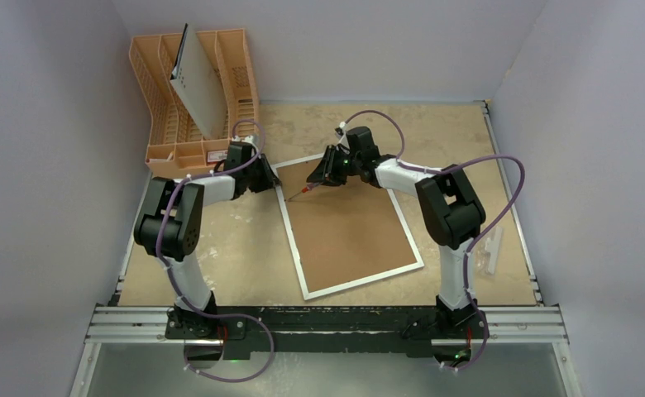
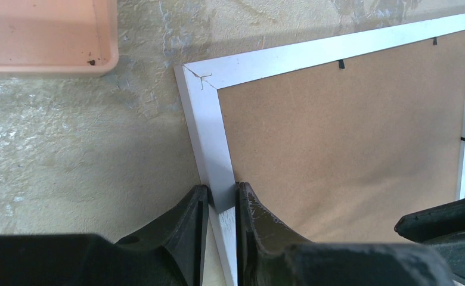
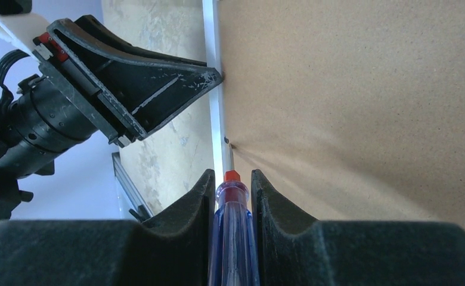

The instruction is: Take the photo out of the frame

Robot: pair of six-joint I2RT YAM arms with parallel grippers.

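Observation:
A white picture frame [image 1: 360, 273] lies with its brown backing board [image 1: 344, 231] up, black tabs [image 2: 341, 64] along its inner edge. My left gripper [image 1: 271, 184] is part open around the frame's left bar [image 2: 218, 167] near a corner, a finger on either side of it. My right gripper [image 1: 327, 169] is shut on a screwdriver [image 3: 233, 232] with a red-banded, translucent handle; its tip reaches the inner edge of the left bar, at a black tab [image 3: 232, 146].
An orange plastic organiser [image 1: 155, 91], holding a large white panel [image 1: 199, 91], stands at the back left. Small clear pieces [image 1: 493, 248] lie at the right edge. The back-right table is bare.

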